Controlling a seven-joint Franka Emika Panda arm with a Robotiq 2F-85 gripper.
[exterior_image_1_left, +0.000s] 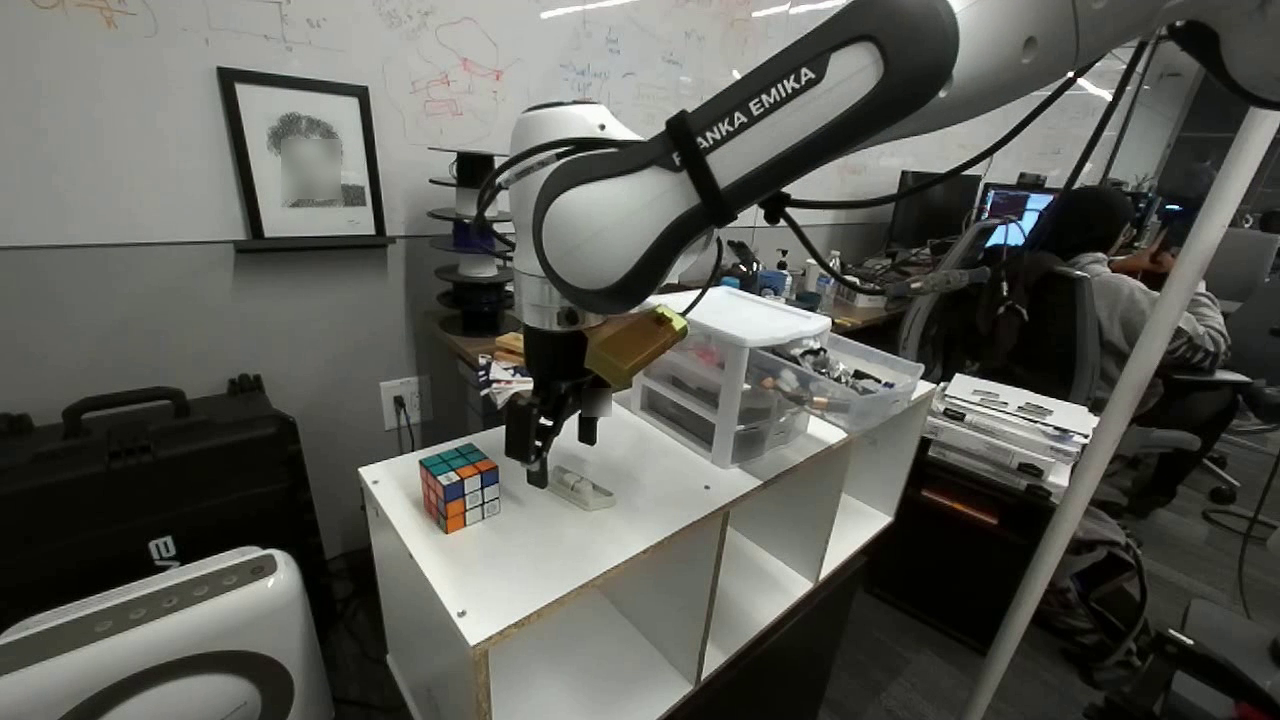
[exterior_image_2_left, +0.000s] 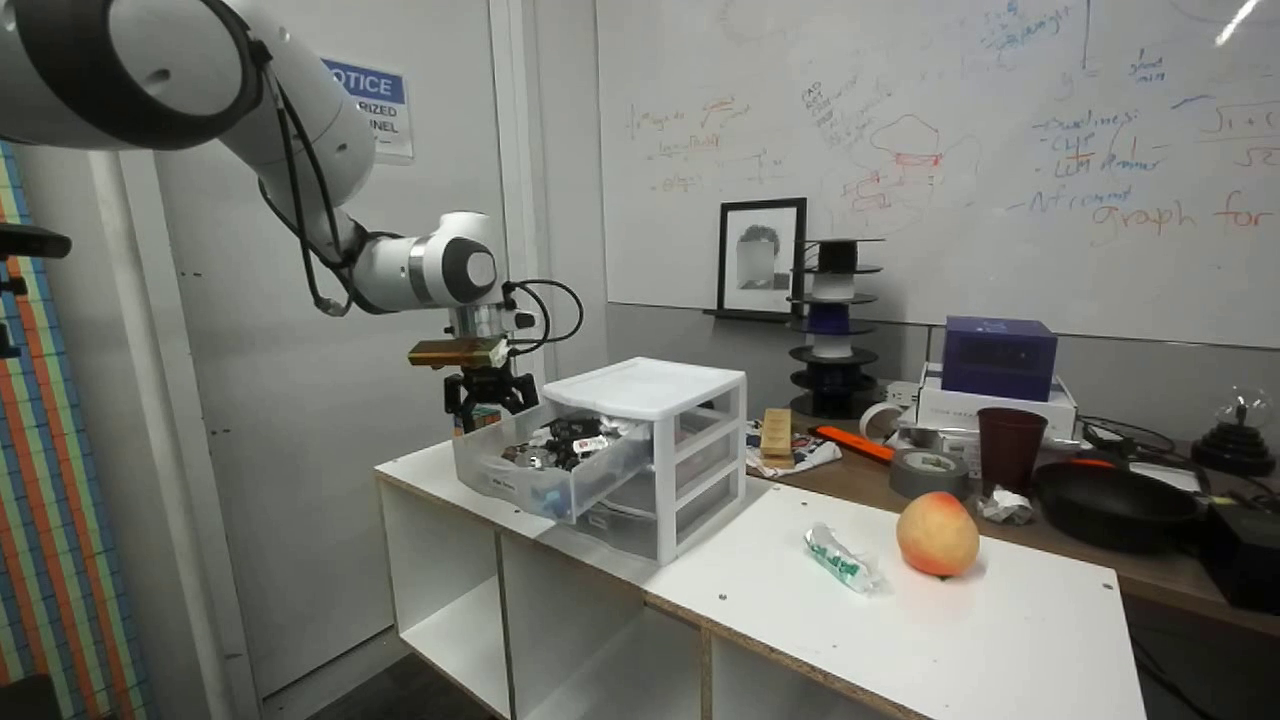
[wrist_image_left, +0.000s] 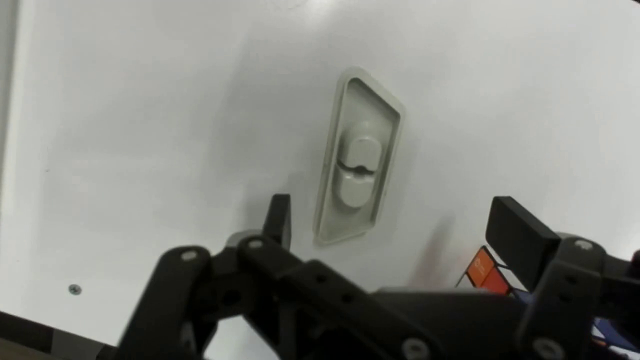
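My gripper is open, its two black fingers spread wide with nothing held between them. A pale grey shallow piece (wrist_image_left: 388, 137) with two rounded bumps lies on the white shelf top, ahead of the fingertips in the wrist view. In exterior view 1 the gripper (exterior_image_1_left: 561, 460) hangs just above and beside that piece (exterior_image_1_left: 581, 487). A Rubik's cube (exterior_image_1_left: 459, 487) stands to the left of both; part of the cube (wrist_image_left: 481, 268) shows behind the right finger in the wrist view. Exterior view 2 has the gripper (exterior_image_2_left: 492, 408) partly hidden behind the drawer unit.
A white drawer unit (exterior_image_2_left: 648, 384) stands mid-shelf, its top clear drawer (exterior_image_2_left: 504, 486) pulled out and full of small items. Beyond it lie a peach (exterior_image_2_left: 937, 534) and a crumpled plastic wrapper (exterior_image_2_left: 843, 559). Bare shelf top surrounds the grey piece.
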